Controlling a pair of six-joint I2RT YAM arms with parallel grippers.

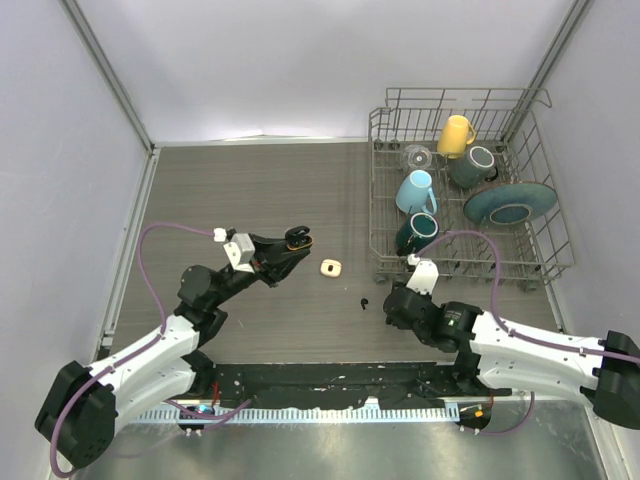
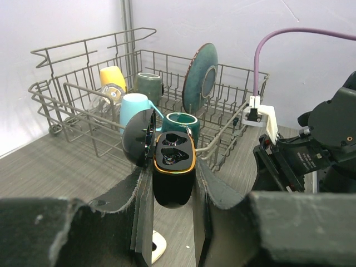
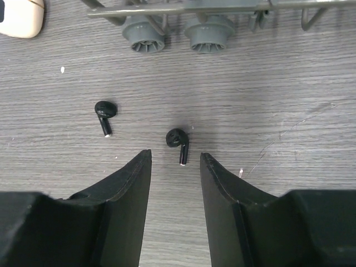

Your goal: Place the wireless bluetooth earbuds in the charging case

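Gripped between the fingers of my left gripper is the black charging case [image 2: 174,167], its lid swung open and both earbud hollows showing empty. In the top view the case [image 1: 299,238] hangs over the table's middle. Two black earbuds lie on the table in the right wrist view: one earbud [image 3: 178,143] ahead of the gap of my right gripper, the other earbud [image 3: 105,115] farther left. The right gripper's fingers stand apart with nothing held. From above, the left earbud [image 1: 364,303] shows, while the right arm hides the other.
A wire dish rack [image 1: 373,200] with mugs and a plate [image 1: 510,204] stands at the right; its feet [image 3: 143,34] are close beyond the earbuds. A small cream-coloured object [image 1: 331,268] lies near the table's middle. The table's left side is clear.
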